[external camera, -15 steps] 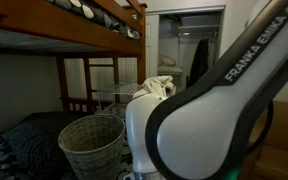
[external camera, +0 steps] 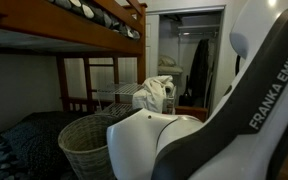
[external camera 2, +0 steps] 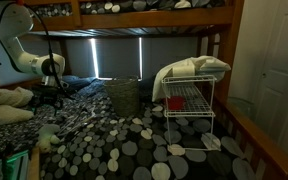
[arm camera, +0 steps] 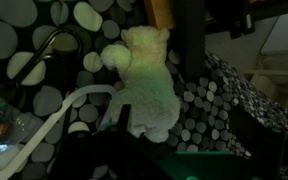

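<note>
A pale, cream-coloured teddy bear (arm camera: 144, 85) lies on the dotted bedding in the middle of the wrist view. My gripper is open, its dark fingers low in that view, with the bear's lower body near the gap between them. Whether either finger touches the bear cannot be told in the dark. At the left edge of exterior view 2, the bear shows as a small pale shape (external camera 2: 49, 135) beneath the arm (external camera 2: 42, 65). Exterior view 1 shows only the white arm (external camera: 209, 140), with the gripper hidden.
A wicker basket (external camera: 86, 145) stands on the bed. A white wire rack (external camera 2: 189, 105) bears a pale cloth (external camera 2: 191, 68) and something red. Beside the bear lie a white cable (arm camera: 49, 125) and a clear plastic item (arm camera: 4, 125). A wooden post (arm camera: 160, 14) is close to its head.
The arm has swung and lowered across the right side of exterior view 1, now covering more of the room's right. The basket and rack have stayed put.
</note>
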